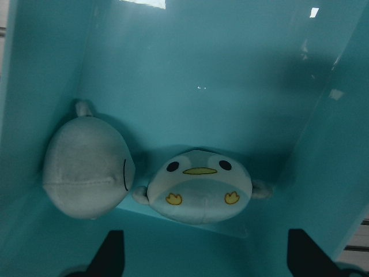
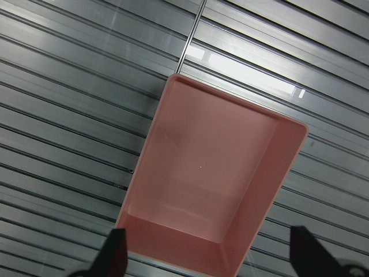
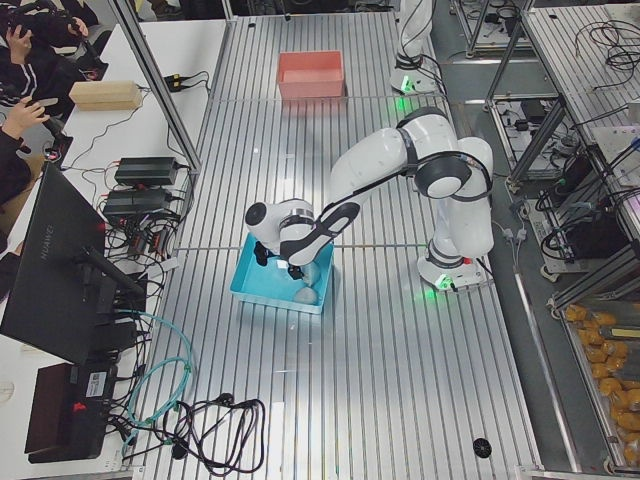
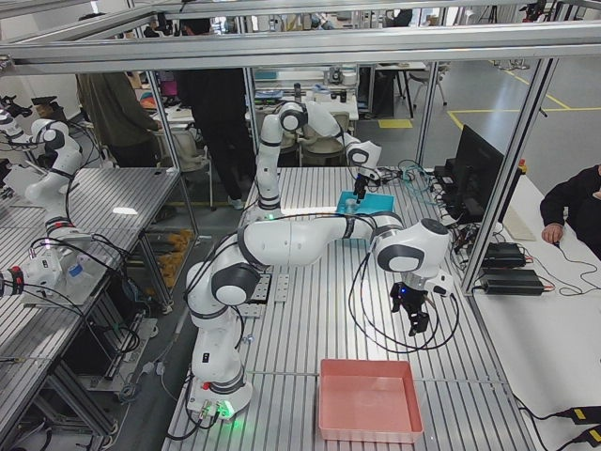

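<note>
My left gripper hangs open over the blue bin (image 3: 250, 295), nothing between its fingers. In the left wrist view the bin holds a penguin plush (image 1: 199, 196) lying face up and a grey plush (image 1: 86, 167) beside it at the left, both ahead of the fingertips. My right gripper stands open above the slotted table near the empty pink bin (image 2: 196, 161), seen in the camera right view at the front.
The table between the bins is mostly clear metal slats. A monitor (image 3: 55, 260), power boxes and loose cables (image 3: 210, 430) line the left side in the camera left view. Frame posts (image 3: 150, 80) rise along the edges.
</note>
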